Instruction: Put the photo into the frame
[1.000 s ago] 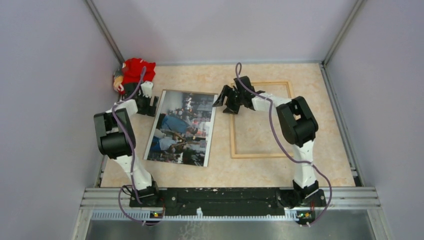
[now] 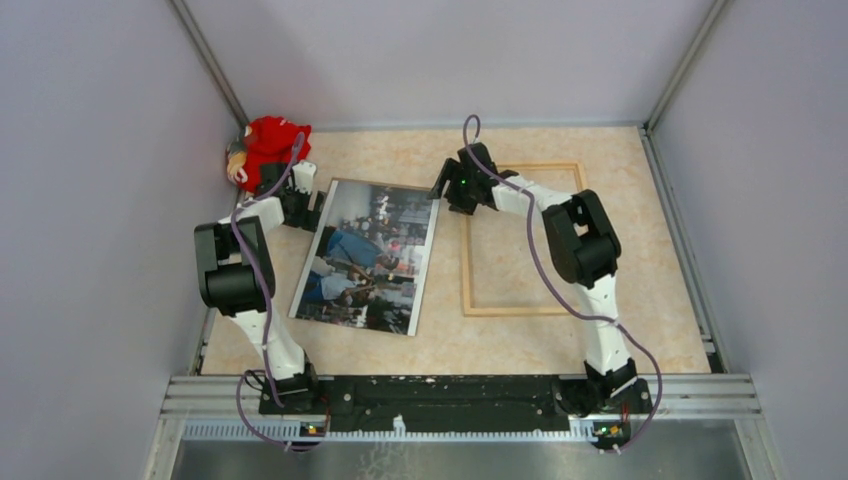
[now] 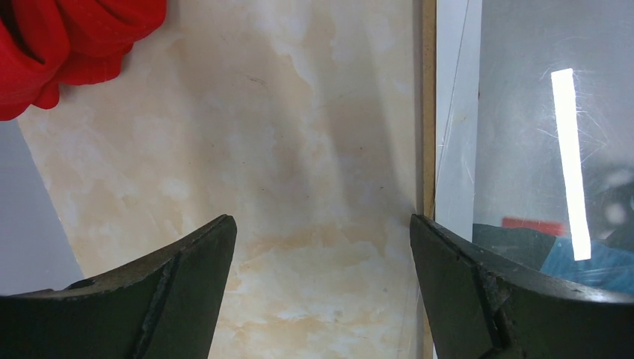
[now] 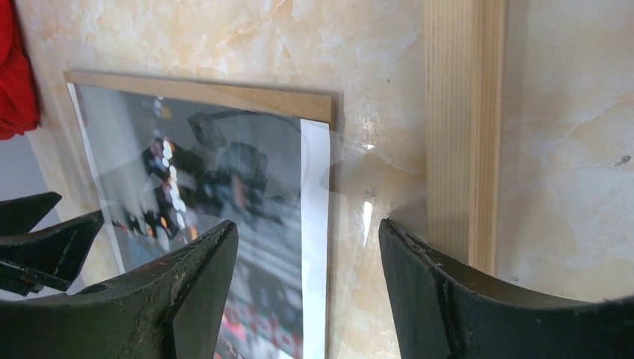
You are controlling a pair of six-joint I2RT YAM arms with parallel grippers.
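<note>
The photo (image 2: 375, 258) lies slightly turned on the left half of the table, on a thin brown board (image 4: 224, 93). A clear sheet (image 4: 355, 191) covers it and seems to reach past the board's right edge. The empty wooden frame (image 2: 466, 270) lies flat to its right. My left gripper (image 2: 313, 212) is open at the photo's left side; in the left wrist view its right fingertip (image 3: 422, 224) meets the board's edge. At the photo's far right corner, my right gripper is part open, one finger over the photo, the other beside the frame's bar.
A red cloth thing (image 2: 270, 140) is heaped in the far left corner, just behind the left gripper. Bare table (image 2: 440, 345) shows along the front and in a narrow strip between photo and frame. Grey walls (image 2: 110, 200) enclose the table.
Over the last second my left gripper has moved slightly right, and the photo has shifted a little the same way. The right gripper has edged slightly toward the back.
</note>
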